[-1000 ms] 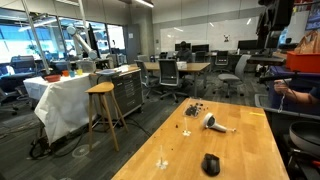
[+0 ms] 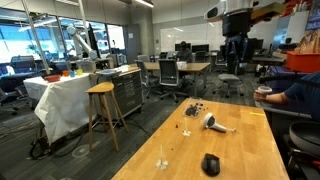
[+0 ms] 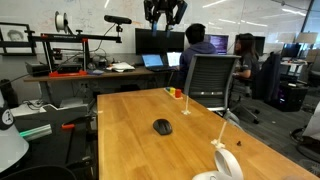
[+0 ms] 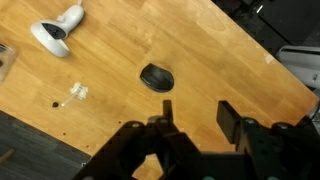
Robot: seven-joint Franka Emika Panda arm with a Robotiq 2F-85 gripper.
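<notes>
A dark computer mouse (image 2: 211,165) lies on the wooden table (image 3: 118,120); the wrist view shows the same mouse (image 4: 157,78) from above, ahead of the fingers. My gripper is high over the table with its two black fingers apart and only bare wood seen between them. In the first exterior view the gripper (image 2: 236,55) hangs at the upper right, well above the mouse. A white rounded device (image 2: 217,123) rests farther along the table, its handle pointing sideways.
Small white upright pieces (image 2: 161,162) stand along the table's edge, with a dark cluster (image 2: 193,108) at its far end. A stool (image 2: 102,105) stands apart on the floor. Around the mouse the tabletop is clear.
In the first exterior view, my arm has come in from the upper right, moving left and lower. The mouse and the white device have stayed in place.
</notes>
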